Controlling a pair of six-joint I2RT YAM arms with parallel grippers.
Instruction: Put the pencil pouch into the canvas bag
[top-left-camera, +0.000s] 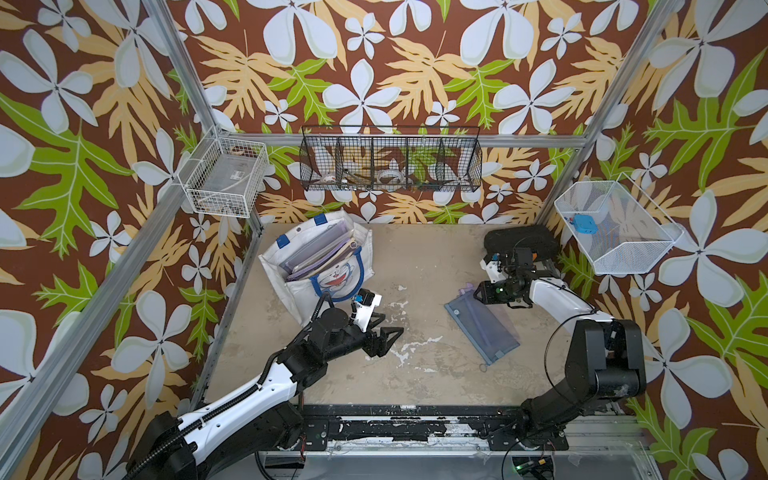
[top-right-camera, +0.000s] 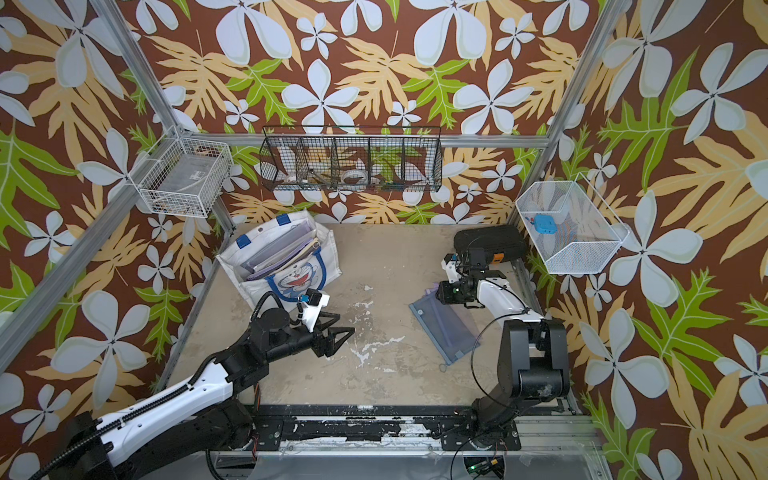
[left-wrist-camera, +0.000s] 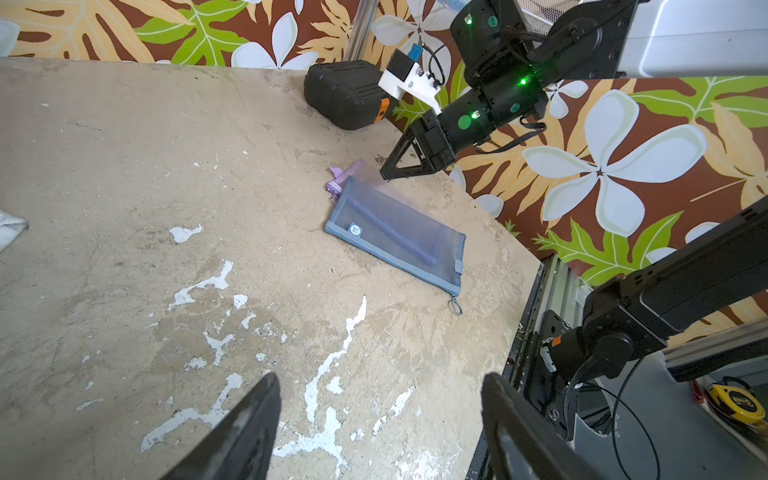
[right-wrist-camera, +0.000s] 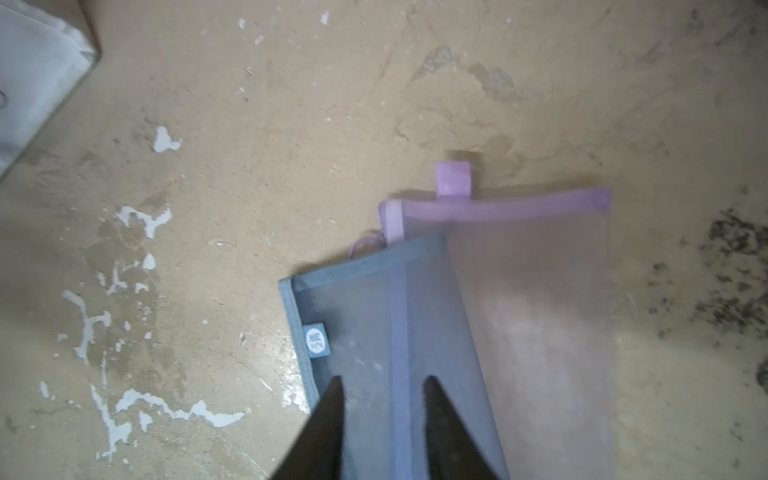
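On the right half of the table lie a blue mesh zip pouch (top-left-camera: 485, 329) and, partly under it, a purple mesh pouch (right-wrist-camera: 532, 280). They are fanned apart at the far end. Over the far part of the pouches is my right gripper; its fingers are part open, with the blue mesh visible beneath the gap. I cannot tell whether the fingertips touch it. At the back left stands the white canvas bag (top-left-camera: 297, 300), its top open and several flat pouches inside. In front of it, above the table, my left gripper (top-left-camera: 391, 329) is open and empty.
A black case (top-right-camera: 485, 240) with an orange patch sits at the back right, close behind the right gripper. Wire baskets (top-left-camera: 390, 164) hang along the back and side walls. Bare table (left-wrist-camera: 200, 184) separates the bag from the mesh pouches.
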